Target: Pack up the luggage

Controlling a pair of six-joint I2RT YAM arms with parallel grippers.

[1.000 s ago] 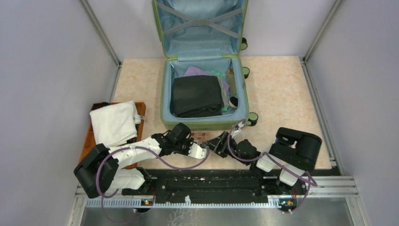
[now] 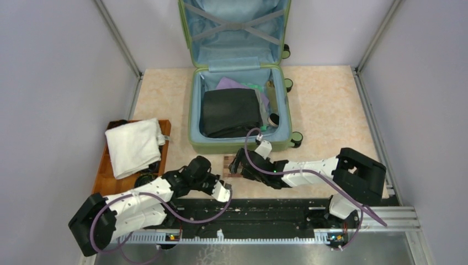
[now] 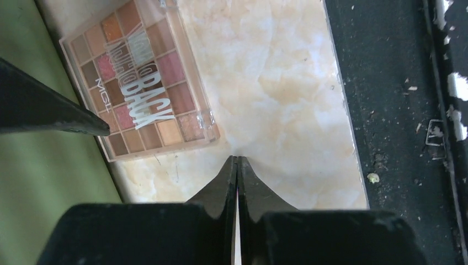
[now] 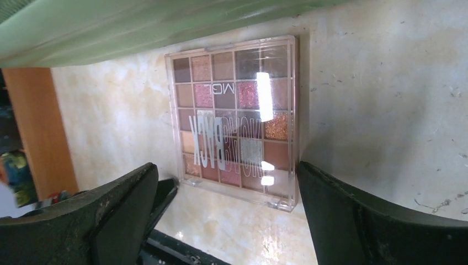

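An eyeshadow palette with a clear lid (image 2: 229, 165) (image 3: 138, 83) (image 4: 232, 121) lies flat on the table, just in front of the green suitcase (image 2: 237, 147). My right gripper is open around it, one finger at each side, low near the table. My left gripper is shut with nothing between its fingertips, over bare table beside the palette. Inside the suitcase lie a folded black item (image 2: 230, 110), a purple item and some small containers.
An orange tray (image 2: 105, 176) holding a folded white towel (image 2: 132, 143) and dark items sits at the left. The table's front edge is close to both arms. The table right of the suitcase (image 2: 325, 105) is clear.
My left gripper has backed away left and toward the front. The right arm has swung left, bringing its gripper over the palette. The suitcase and tray look unchanged.
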